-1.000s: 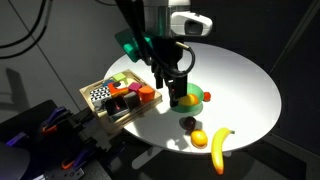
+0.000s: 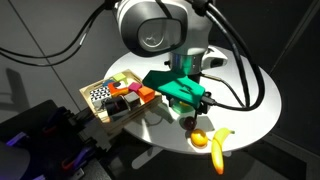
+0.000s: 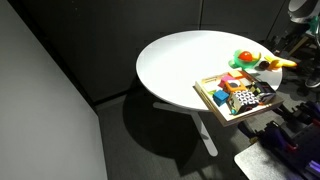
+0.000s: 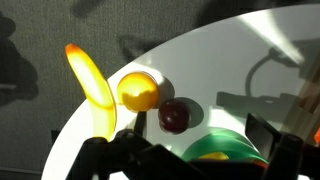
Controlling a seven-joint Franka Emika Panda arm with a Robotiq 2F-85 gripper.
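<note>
A dark plum [image 2: 189, 123] lies on the white round table, with an orange [image 2: 199, 138] and a yellow banana [image 2: 217, 152] nearby towards the edge. My gripper is open above the table. In the wrist view the plum [image 4: 173, 116] shows between the fingers, closer to the left one, with nothing gripped. Just left of it are the orange [image 4: 138, 91] and the banana [image 4: 95, 90]. A green bowl [image 4: 222, 143] holding something yellow is partly hidden under the gripper; something red shows near its rim.
A wooden tray [image 3: 229, 120] of colourful blocks and toys stands on the table near the arm's base. The far part of the tabletop [image 3: 185, 55] is clear. Beyond the banana, the table's curved edge is close.
The arm has swung right in the exterior view, from beside the green bowl to above it and near the plum, covering much of the bowl. The fruit has not moved.
</note>
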